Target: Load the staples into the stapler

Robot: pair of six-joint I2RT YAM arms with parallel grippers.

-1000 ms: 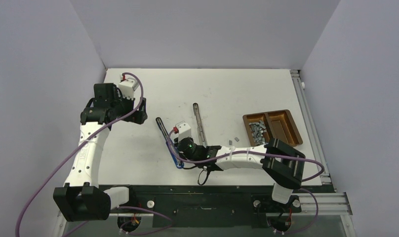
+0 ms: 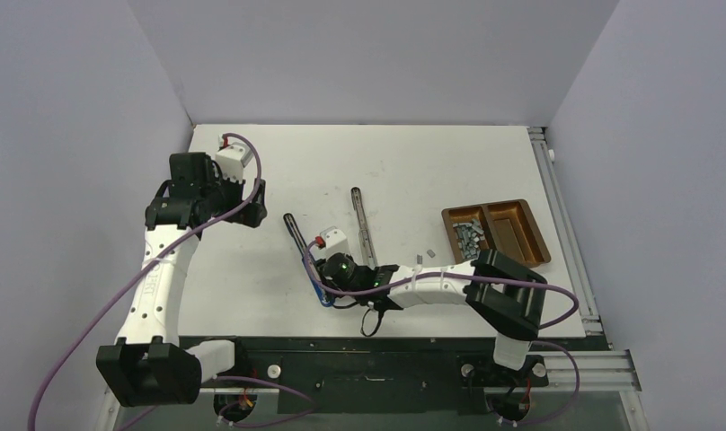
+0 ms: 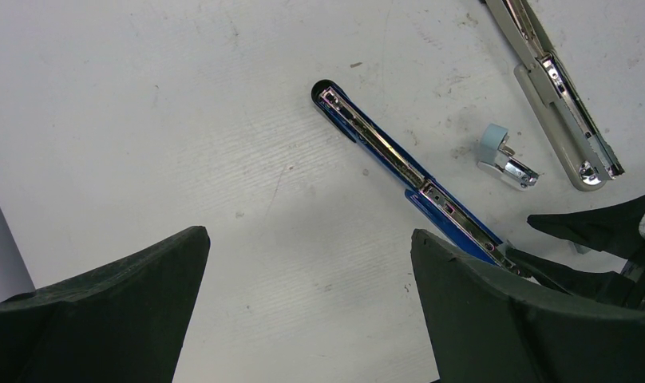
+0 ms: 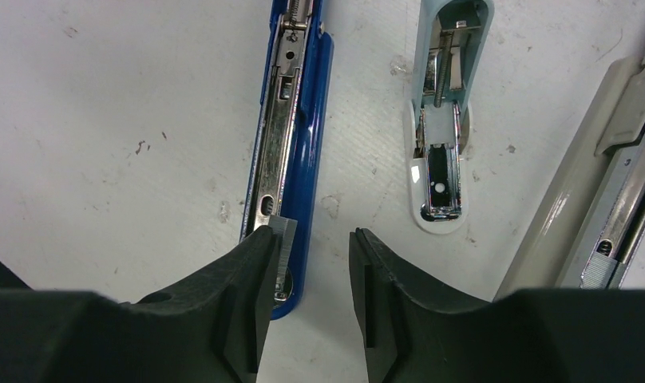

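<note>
An opened blue stapler [image 4: 307, 159] lies along the table, with a strip of staples [image 4: 284, 239] at the near end of its metal channel. My right gripper is open low over that end, its left finger at the strip; whether they touch I cannot tell. A small light-blue stapler [image 4: 436, 159] and a long grey stapler [image 4: 567, 207], both opened, lie to the right. My left gripper is open and empty above the table's left part, away from the staplers.
A brown two-compartment tray [image 2: 517, 233] with staple strips [image 2: 469, 237] in its left side stands at the right. A few loose strips [image 2: 431, 253] lie left of it. The back of the table [image 2: 431, 157] is clear.
My right wrist has shifted slightly down and left over the blue stapler, and its cable has moved. The left arm is practically still.
</note>
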